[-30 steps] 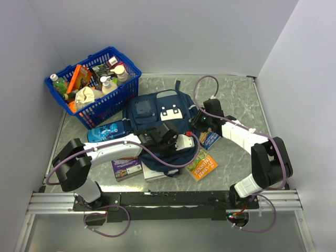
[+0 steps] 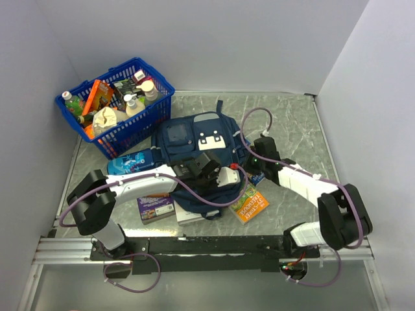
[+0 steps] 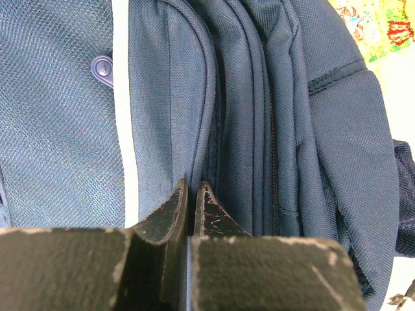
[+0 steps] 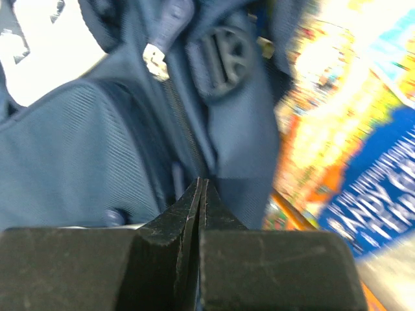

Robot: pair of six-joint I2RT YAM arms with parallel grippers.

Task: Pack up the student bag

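The dark blue student bag [image 2: 194, 133] lies flat on the table. My left gripper is shut on a folded edge of the bag's fabric, near its lower front in the top view. My right gripper is shut over the bag's right side, nothing between its fingers. Blurred in the right wrist view, a zipper pull [image 4: 174, 18] with a pale slider lies on a zip well ahead of the fingertips. A dark tab [image 4: 178, 180] sits just left of them, outside the fingers. To the right is a plastic buckle [image 4: 224, 61].
Right of the bag lie an orange-and-green book [image 2: 251, 206] and a blue book [image 2: 254, 176]. A purple book [image 2: 155, 208] and a white one [image 2: 187, 216] sit in front, the blue pencil case [image 2: 130, 163] and full blue basket [image 2: 126, 139] on the left.
My right gripper has shifted rightward since about a second ago. Its fingers closed at the right side of the student bag but caught no part of it. The left gripper keeps its place on the fabric.
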